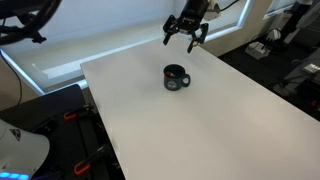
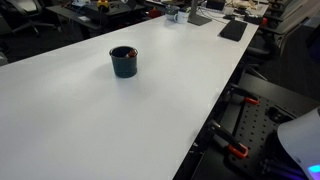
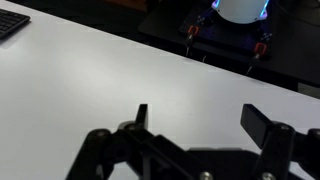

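Observation:
A dark mug (image 1: pixel 173 83) stands upright on the white table, with a small reddish thing showing inside it. In exterior view 2 the same mug (image 2: pixel 124 66) is toward the table's far side. My gripper (image 1: pixel 178 44) is open above the table, higher in the picture than the mug and apart from it. In the wrist view the gripper has its fingers (image 3: pixel 141 117) wide apart, with only bare white table between them. The mug is out of the wrist view.
Most of the white table (image 1: pixel 215 130) is bare. The robot's white base (image 2: pixel 302 140) stands on a dark mount beside the table edge. Several small items, among them a light cup (image 2: pixel 181 16), are at the back in exterior view 2.

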